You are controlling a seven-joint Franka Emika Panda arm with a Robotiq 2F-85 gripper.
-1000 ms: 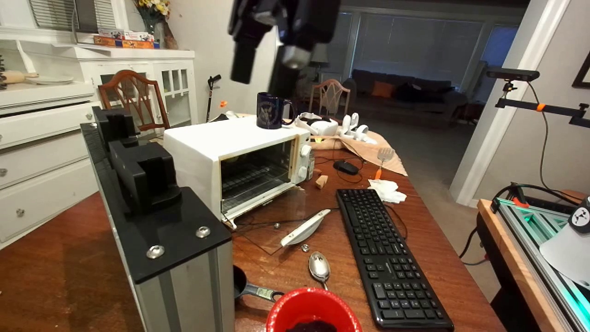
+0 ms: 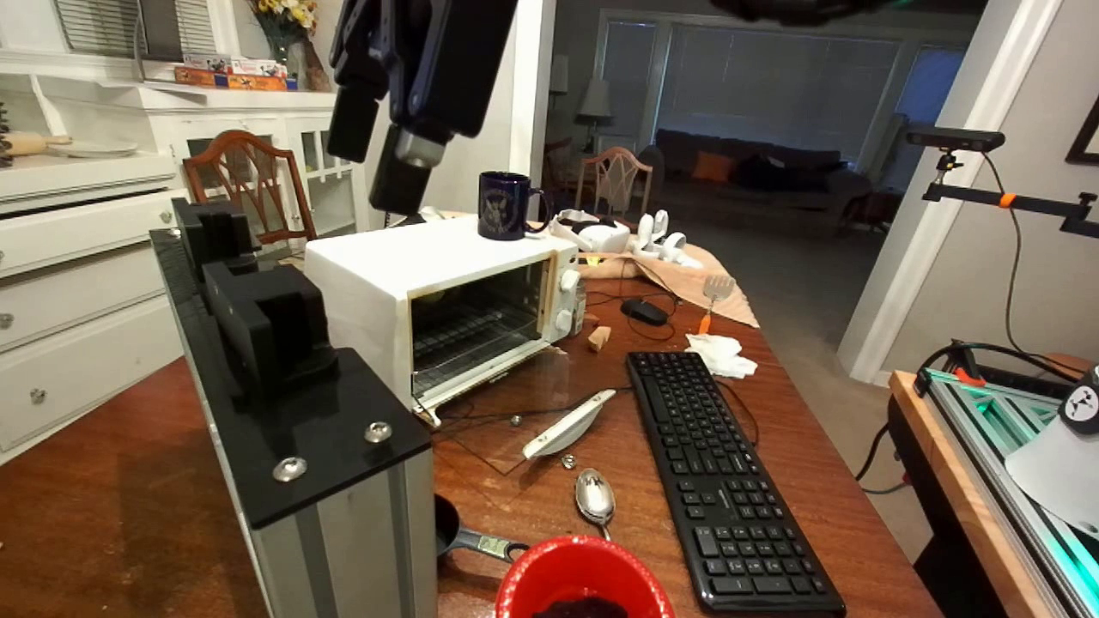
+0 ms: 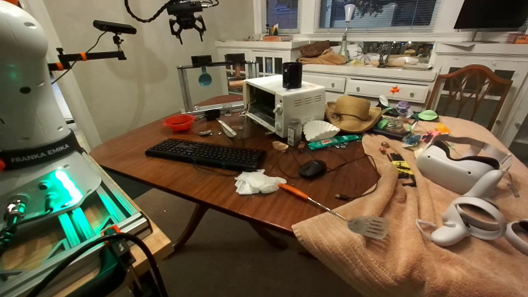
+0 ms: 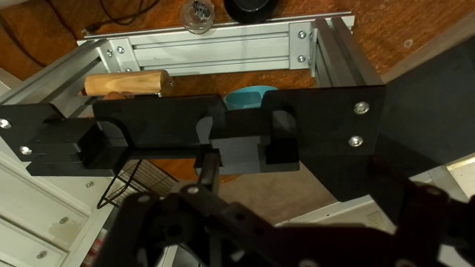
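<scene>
My gripper hangs open in the air above the metal rack, its two fingers spread and nothing between them. In exterior view 1 the gripper is above the left part of the white toaster oven and the rack's black holders. The wrist view looks down on the rack's black top plate. A teal scoop hangs beneath one holder, and a wood-handled tool shows to its left. Dark gripper parts fill the bottom of that view, partly covering the near holder.
A dark mug stands on the oven, whose door is down. A red bowl, a spoon and a keyboard lie in front. Farther along are a towel, a spatula and a mouse.
In exterior view 1 my gripper has moved left and slightly down, from above the mug toward the rack side. Its fingers remain apart. The objects on the table have not moved.
</scene>
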